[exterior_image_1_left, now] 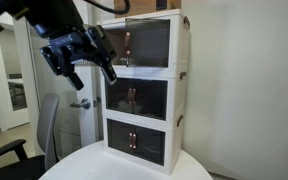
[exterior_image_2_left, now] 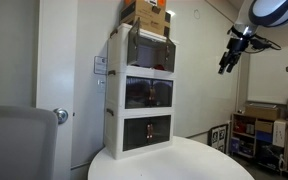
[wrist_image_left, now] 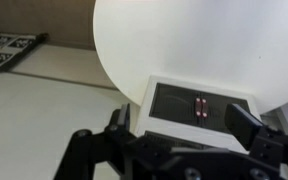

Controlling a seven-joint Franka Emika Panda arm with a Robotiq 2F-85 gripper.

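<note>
A white three-tier cabinet [exterior_image_1_left: 182, 95] with dark see-through doors stands on a round white table [exterior_image_1_left: 89, 165]. Its top-left door [exterior_image_2_left: 134, 46] is swung outward, while the middle doors [exterior_image_1_left: 134, 98] and bottom doors [exterior_image_1_left: 136, 142] look closed. In exterior view 1 my gripper [exterior_image_1_left: 95, 80] hangs in front of the cabinet's upper left and hides the open door. Exterior view 2 has the gripper [exterior_image_2_left: 226, 69] in the air, to the right of the cabinet. The wrist view looks down past the spread fingers at the cabinet front and table, with nothing held.
Cardboard boxes [exterior_image_2_left: 147, 14] rest on top of the cabinet. A grey office chair [exterior_image_1_left: 42, 135] is close to the table's left side. Shelving with boxes [exterior_image_2_left: 269, 130] stands at the far right. The visible tabletop is bare.
</note>
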